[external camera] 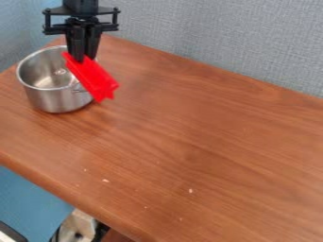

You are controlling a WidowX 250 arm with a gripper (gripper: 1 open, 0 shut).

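My black gripper (81, 49) hangs at the upper left of the camera view, shut on a red block-like object (93, 77), which is tilted downward to the right. The red object is in front of the right side of a steel pot (45, 90). Whether it touches the pot is hard to tell.
The wooden table (202, 151) is bare across the middle and right, apart from tiny light specks. A grey textured wall (228, 38) stands behind. The table's front left edge drops to a blue area (25, 203).
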